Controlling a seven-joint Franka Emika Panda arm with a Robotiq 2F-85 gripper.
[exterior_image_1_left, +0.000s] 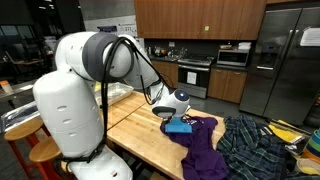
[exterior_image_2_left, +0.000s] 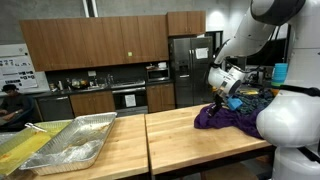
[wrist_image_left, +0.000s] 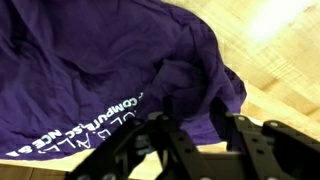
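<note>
A dark purple cloth with white lettering fills much of the wrist view, its folds rising between and around my fingertips. My gripper points down at this cloth, its two dark fingers apart with bunched fabric between them; whether they press on it is not clear. In exterior view 1 the purple cloth spreads over the wooden table and hangs towards the front edge. The hand hides part of it. From the other side, the purple cloth lies under the hand near the table's right end.
A dark, bunched cloth lies right of the purple one. Yellow and other items sit beyond it. A large foil tray stands on the far left. Between tray and cloth, the wooden tabletop is bare.
</note>
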